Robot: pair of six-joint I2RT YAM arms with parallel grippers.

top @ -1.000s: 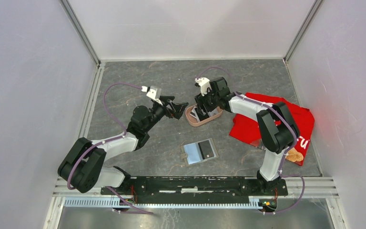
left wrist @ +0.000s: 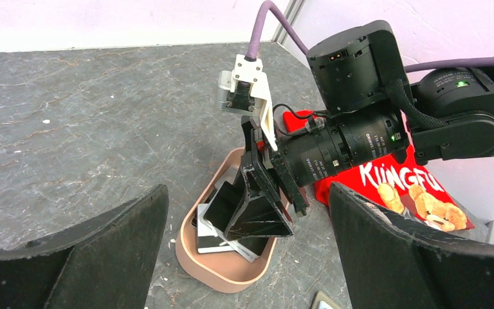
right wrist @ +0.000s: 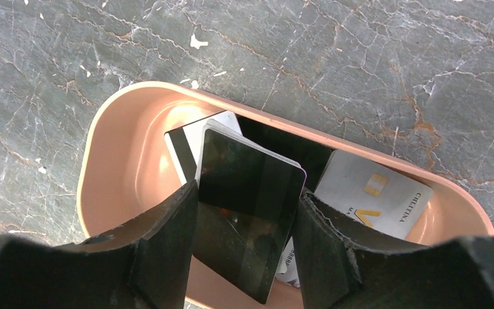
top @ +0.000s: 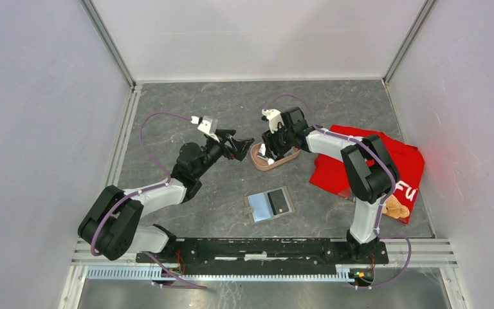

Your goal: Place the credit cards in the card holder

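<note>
Several credit cards lie jumbled in an oval peach tray (top: 267,166). In the right wrist view a black card (right wrist: 247,187) lies slantwise above the others, with a light edge beneath it. My right gripper has one finger at each long edge of this card; whether it grips firmly cannot be told. A silver card (right wrist: 376,193) and a partly covered white card (right wrist: 186,138) lie beside it. Left of the tray, my left gripper (top: 244,149) stands open and empty. The flat card holder (top: 270,205), pale blue and black inside, lies in front of the tray.
A red bag (top: 334,174) marked KUNGFU lies at the right, under the right arm. Bare grey table (top: 219,199) surrounds the holder, and the back of the table is clear.
The right gripper has shifted slightly toward the front, lower over the tray, and now hides more of the cards. The left arm, tray and holder have kept their places.
</note>
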